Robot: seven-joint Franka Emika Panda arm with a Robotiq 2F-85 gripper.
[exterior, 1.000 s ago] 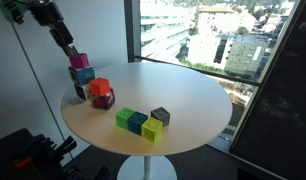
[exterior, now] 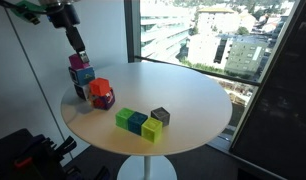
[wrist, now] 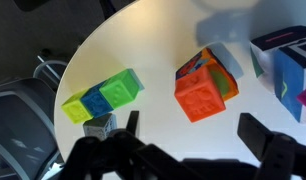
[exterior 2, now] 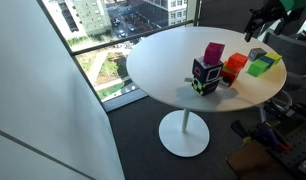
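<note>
My gripper is open and empty, its two dark fingers spread apart in the wrist view. Below it on the table lies a red-orange cube (wrist: 200, 94), resting on a multicoloured cube (wrist: 226, 80). A taller stack stands at the table's left in exterior view 1: a magenta cube (exterior: 77, 61) on top, a blue-grey one (exterior: 83, 75) under it, a black-and-white one lowest. Toward the front, a green cube (exterior: 124, 118), a blue-teal cube (exterior: 138, 122) and a yellow cube (exterior: 151, 130) form a row. A dark grey cube (exterior: 161, 115) sits just behind it.
The round white table (exterior: 198, 95) is bare across its back and right side. In the wrist view, the tall stack (wrist: 291, 75) stands at the right edge, close to the right finger's side. Windows and a dark curtain lie beyond the table.
In exterior view 1 my gripper has shifted to the right, from above the tall stack toward the red-orange cube. The cubes have not moved.
</note>
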